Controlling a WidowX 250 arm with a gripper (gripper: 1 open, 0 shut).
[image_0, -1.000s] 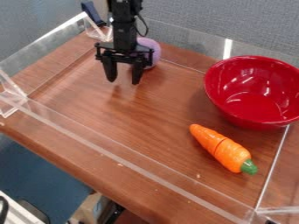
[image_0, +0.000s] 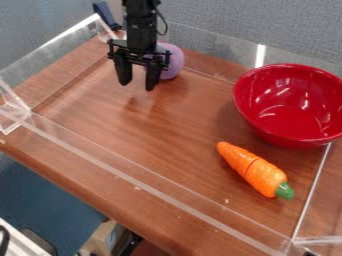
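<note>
The black gripper (image_0: 138, 74) hangs over the back left of the wooden table, its two fingers pointing down and apart, with no object visible between them. Directly behind it is a round lilac object (image_0: 171, 61), partly covered by the gripper. An orange toy carrot (image_0: 250, 168) with a green tip lies at the front right.
A large red bowl (image_0: 286, 105) occupies the back right. Clear plastic walls (image_0: 55, 63) border the work area. The middle and left of the table (image_0: 138, 145) are otherwise bare wood.
The gripper has shifted slightly left, and more of the lilac object shows. The carrot and bowl are where they were.
</note>
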